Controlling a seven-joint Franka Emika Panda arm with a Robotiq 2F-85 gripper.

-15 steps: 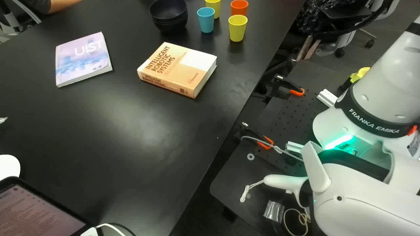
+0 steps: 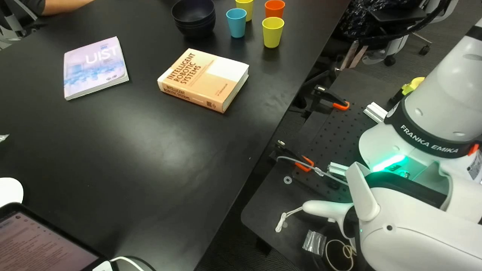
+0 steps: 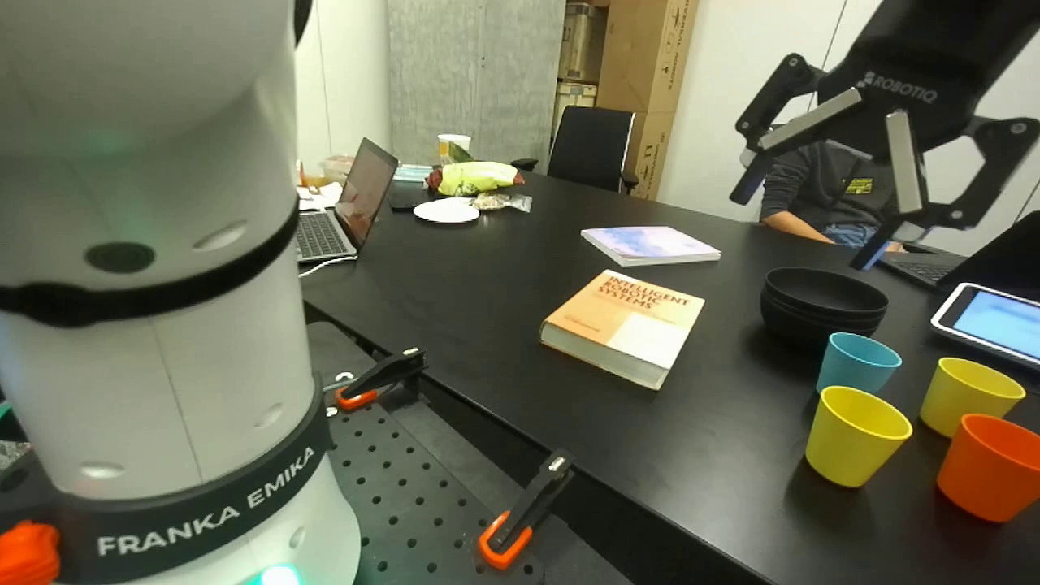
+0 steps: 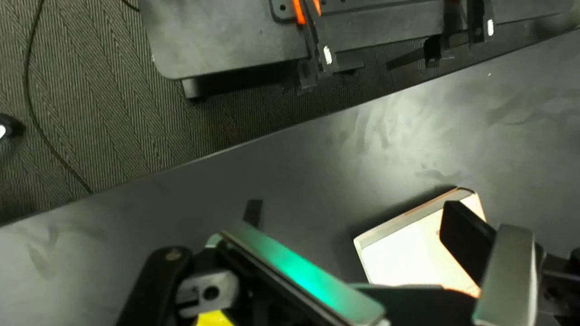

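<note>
My gripper [image 3: 809,216] hangs high over the far right of the black table in exterior view 2, open, with nothing between its fingers. An orange and white book, Intelligent Robotic Systems [image 2: 203,80], lies flat on the table. To its left in exterior view 1 is a pale purple-blue UIST book [image 2: 95,67]. Stacked black bowls [image 3: 824,304] stand near a blue cup [image 3: 858,362], a yellow cup [image 3: 855,435], a second yellow cup [image 3: 970,395] and an orange cup [image 3: 992,468]. In the wrist view, the gripper's fingers partly cover the orange and white book [image 4: 413,255].
A laptop [image 3: 341,210], a white plate [image 3: 446,210] and snack bags [image 3: 475,177] occupy another part of the table. Beside the bowls rests a tablet [image 3: 994,320]. Clamps [image 3: 526,512] stick up near the robot's base. Table space around the books is clear.
A seated person's arm at the top left has shifted slightly. The books, cups and bowls have not moved in exterior view 1.
</note>
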